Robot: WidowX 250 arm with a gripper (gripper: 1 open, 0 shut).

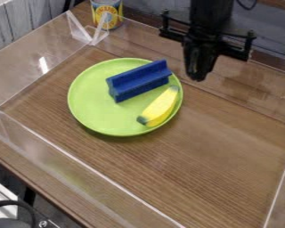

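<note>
A round green plate (97,111) holds a long blue block (138,82) at its back and a yellow banana (159,107) at its front right. My black gripper (194,67) hangs above the wooden table, beyond the plate's right rim and behind the block, with nothing visible between its fingers, which appear shut.
A can (106,13) in a clear holder stands at the back left. Clear walls edge the table (205,160) on the left. The table's right half is bare, and a cable lies at the lower left corner.
</note>
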